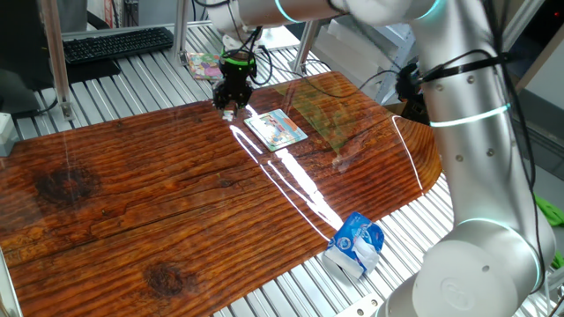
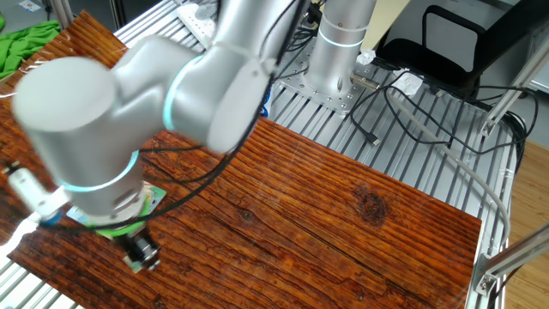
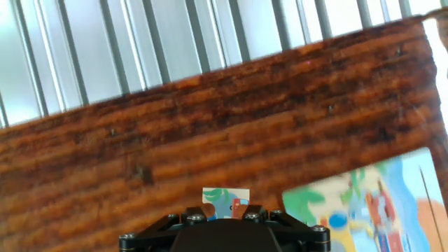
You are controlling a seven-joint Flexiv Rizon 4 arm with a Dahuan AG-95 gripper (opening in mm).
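A small picture tile point(image 3: 225, 202), printed with green, blue and red, sits at the fingertips of my black gripper, which is shut on it. In exterior view 1 the tile shows as a pale spot point(image 1: 228, 114) just below the gripper point(image 1: 231, 104), over the far edge of the wooden board. To the right of the gripper, a larger colourful picture board point(image 1: 276, 129) lies flat on the wood. The wrist view shows part of that picture board point(image 3: 374, 210) at lower right, apart from the tile. The arm covers much of it in exterior view 2.
The wooden board point(image 1: 132, 194) is mostly bare towards the left and front. At its front edge lies a blue-and-white tissue pack point(image 1: 355, 244). Another colourful card point(image 1: 204, 65) and a keyboard point(image 1: 119, 44) are behind. Cables hang along the arm.
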